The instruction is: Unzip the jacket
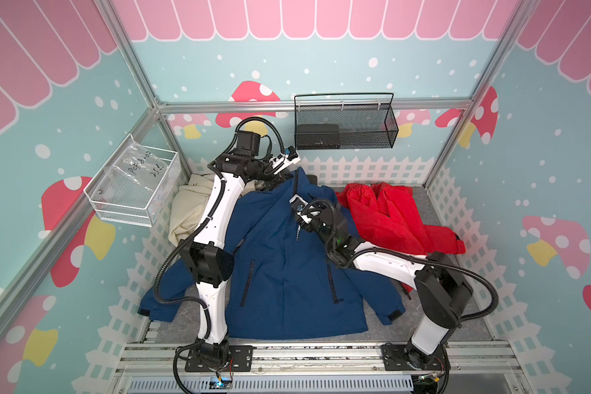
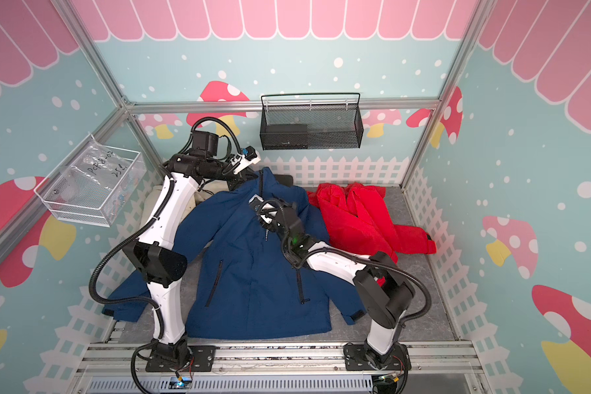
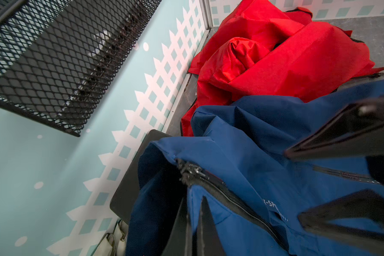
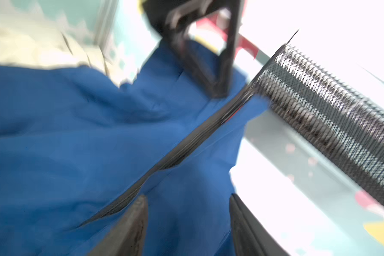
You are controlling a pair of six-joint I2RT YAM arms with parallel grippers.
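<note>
The blue jacket lies spread front up, sleeves out to the sides, with its collar lifted at the far end. My left gripper is shut on the collar's edge, a fold of blue cloth running between its fingertips. Close by, at the collar top, is the dark upper end of the zipper; the small metal piece there may be the slider. In the right wrist view the zipper line slants across the raised front. My right gripper stands open over the upper chest, nothing held, its fingers apart from the zipper.
A red garment lies to the right and a cream one to the left. On the back wall hangs a black mesh basket; a white wire basket is on the left wall. Little bare table shows.
</note>
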